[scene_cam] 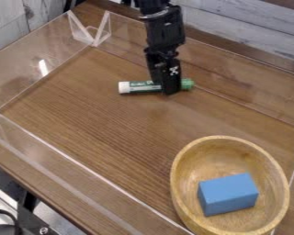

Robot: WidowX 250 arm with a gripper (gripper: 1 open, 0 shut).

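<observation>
A green and white tube [136, 86] lies on the wooden table near the back centre. My black gripper [167, 84] is down over the tube's middle-right part, its fingers open around it; the fingertips are small and partly hard to make out.
A wooden bowl [189, 195] with a blue block [227, 194] in it stands at the front right. Clear plastic walls edge the table [88, 128] on the left, and a white wall runs behind. The middle of the table is clear.
</observation>
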